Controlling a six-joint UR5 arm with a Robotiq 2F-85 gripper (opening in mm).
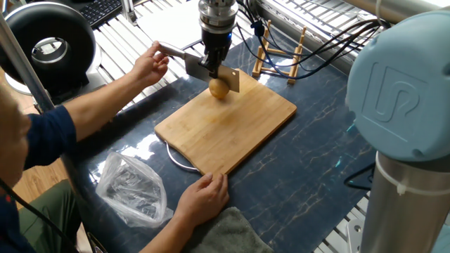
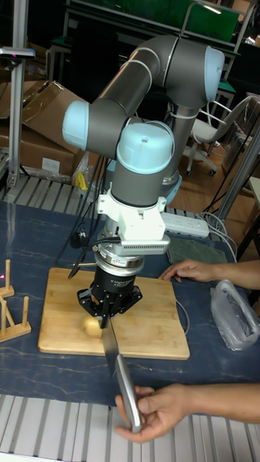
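Observation:
My gripper [image 1: 214, 70] points down and is shut on a cleaver [image 1: 228, 79] with a broad metal blade and a silver handle. A round yellow-brown potato [image 1: 219, 88] is right against the blade, over the far part of the wooden cutting board [image 1: 232, 130]. Whether it touches the board is hard to tell. In the other view the potato [image 2: 93, 327] shows partly behind the gripper [image 2: 105, 314]. The handle [image 2: 126, 393] sticks out past the board's edge, and a person's hand [image 2: 154, 412] is at it.
The person's other hand [image 1: 204, 200] rests on the board's near edge. A clear plastic bag [image 1: 133, 190] and a grey cloth [image 1: 228, 235] lie nearby. A small wooden rack [image 1: 281, 60] stands behind the board. Dark table to the board's right is free.

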